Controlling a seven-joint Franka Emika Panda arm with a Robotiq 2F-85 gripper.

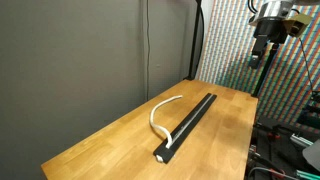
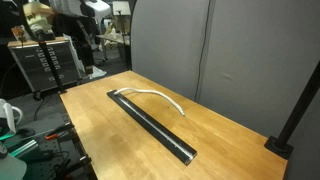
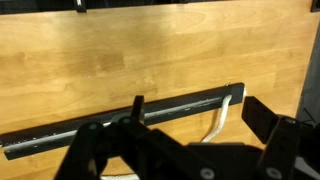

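Note:
A white flexible tube or cord [image 1: 153, 117] lies curved on the wooden table. It runs beside a long black channel [image 1: 192, 121] with a lighter strip along its length, and one end of the tube meets the channel near its end. In the second exterior view the tube [image 2: 168, 96] bows away from the channel [image 2: 155, 126]. High above the table edge, away from both, hangs my gripper [image 1: 258, 58]. In the wrist view the gripper is open, nothing between its fingers; the channel [image 3: 65, 130] and part of the tube [image 3: 216, 124] show below, partly hidden by the gripper.
Bare wooden table [image 1: 110, 150] surrounds the channel and tube, with wide free room. Grey partition panels [image 1: 90, 70] stand behind. A black post [image 2: 293, 105] rises at a table corner.

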